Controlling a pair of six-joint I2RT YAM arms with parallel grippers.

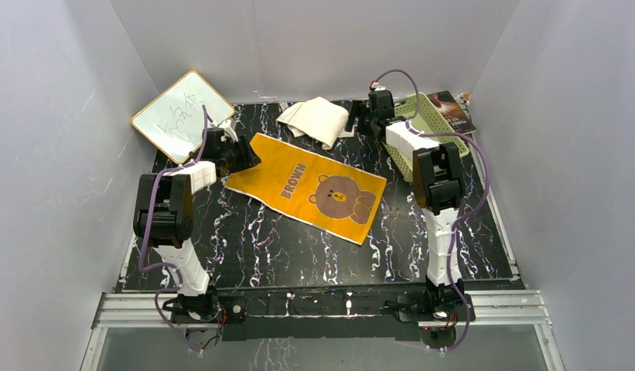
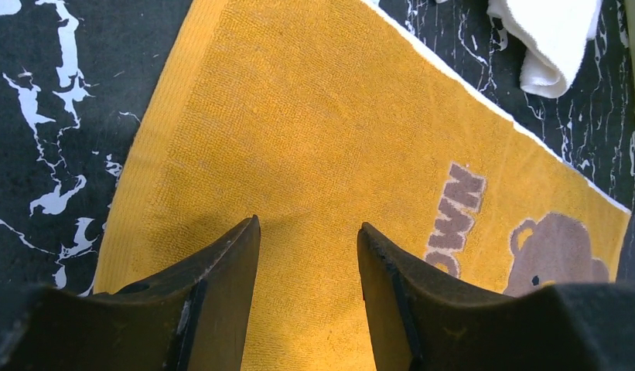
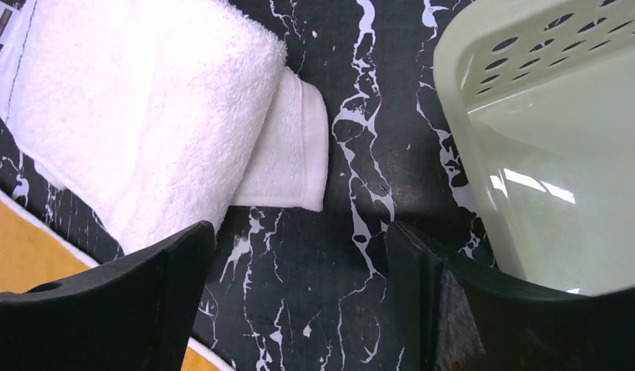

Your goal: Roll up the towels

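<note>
An orange towel (image 1: 271, 174) with a brown bear and the word BROWN lies spread flat, slanting across the middle of the table. At its left end is my left gripper, its fingers apart above smooth orange cloth, with nothing pinched between them. A loosely folded white towel (image 1: 320, 120) rests at the back; in the right wrist view one flap (image 3: 287, 147) sticks out from under its fold. To the right of that towel, my right gripper has its fingers parted over bare black table, near the flap.
A light green basket (image 1: 430, 120) stands close on the right of my right gripper, its wall (image 3: 476, 154) beside the right finger. Behind it is a book (image 1: 452, 112). A whiteboard (image 1: 179, 112) lies at the back left. The table's front is clear.
</note>
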